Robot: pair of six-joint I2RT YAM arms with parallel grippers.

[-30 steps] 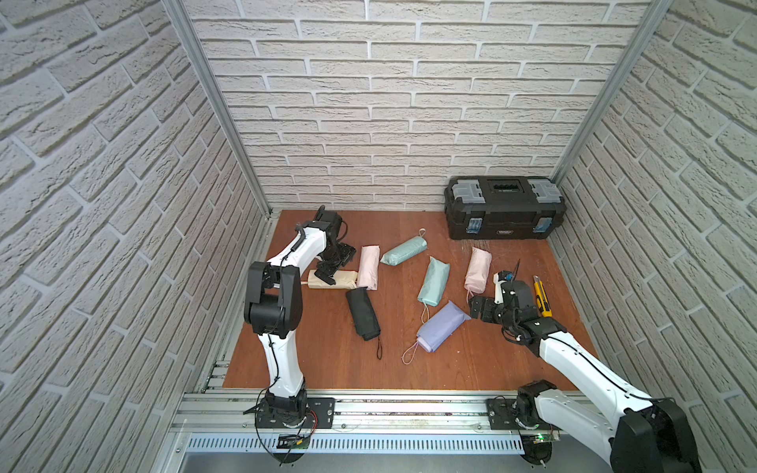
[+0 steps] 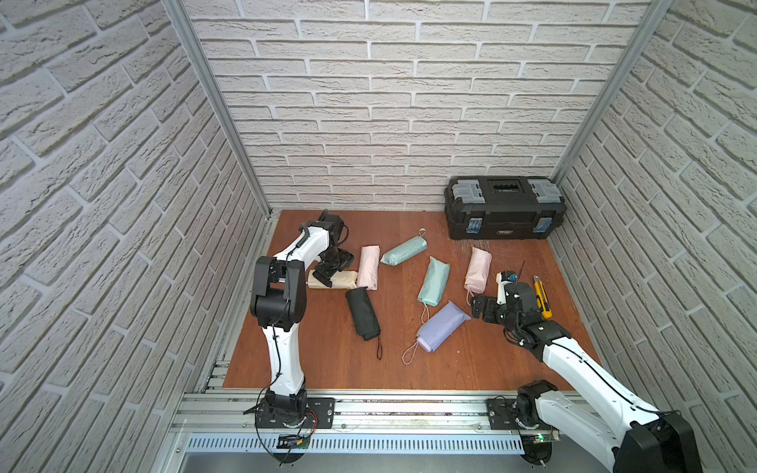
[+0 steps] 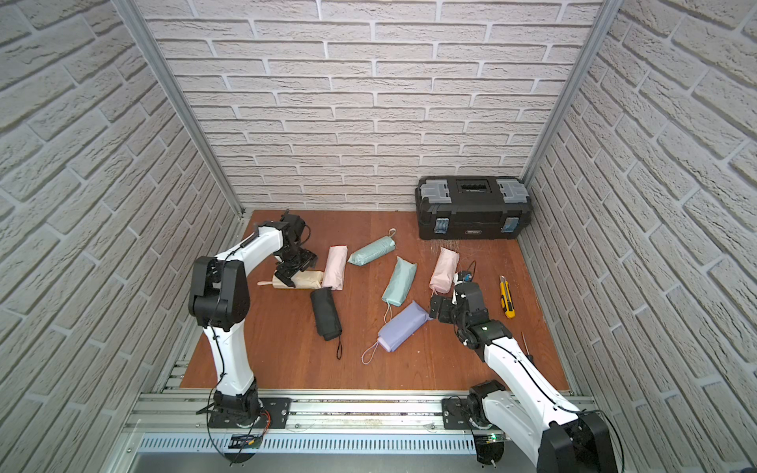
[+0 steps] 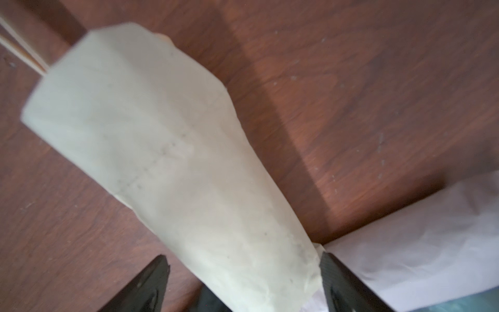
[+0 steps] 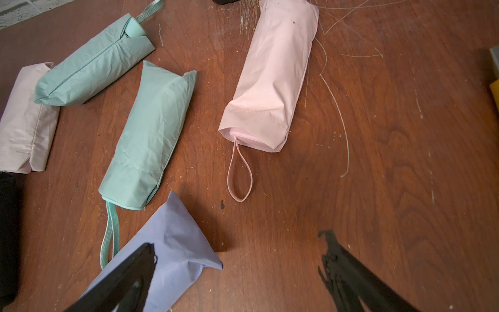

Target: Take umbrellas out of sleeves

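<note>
My left gripper (image 2: 335, 268) hangs low over a cream sleeved umbrella (image 4: 187, 171), open, its fingers on either side of the sleeve's end by the pale pink umbrella (image 4: 415, 249). My right gripper stands open above the table's right part, near a lilac umbrella (image 5: 166, 254) and a pink one (image 5: 270, 72) with a loop. Two teal umbrellas (image 3: 399, 282) lie in the middle, and a black one (image 3: 325, 313) lies below the cream one. All seem to be in sleeves.
A black toolbox (image 3: 473, 220) stands at the back right. A yellow utility knife (image 3: 506, 296) lies at the right edge. The front left of the wooden table (image 2: 268, 354) is clear.
My left arm has shifted slightly, with the gripper still over the cream umbrella. The right arm has moved very little. The umbrellas lie where they were.
</note>
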